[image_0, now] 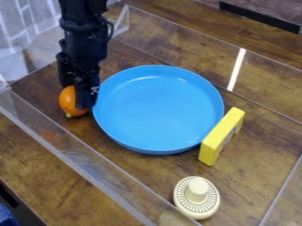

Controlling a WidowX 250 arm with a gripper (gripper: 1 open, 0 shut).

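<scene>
The black gripper (80,86) reaches down from the top left, its fingers on the left rim of a large blue plate (157,109), beside an orange rounded object. The gripper is shut on the plate's rim, and the orange object is partly hidden by the fingers.
A yellow block (222,135) stands at the plate's lower right. A cream round object with a knob (197,198) sits at the bottom front. A clear plastic wall runs along the left and bottom. The wooden surface (260,79) is free at the right.
</scene>
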